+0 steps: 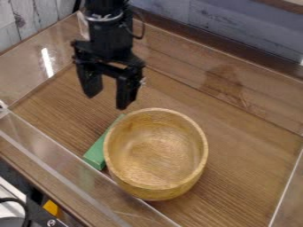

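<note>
My gripper (109, 82) hangs open over the left part of the wooden floor, above and a little behind a green block (97, 152). The block lies at the lower left, partly hidden by a yellow bowl (157, 156) that stands in the front middle. Nothing shows between my fingers.
The wooden surface (236, 106) is clear on the right and at the back. Walls run along the back and left, and a clear low barrier edges the front left.
</note>
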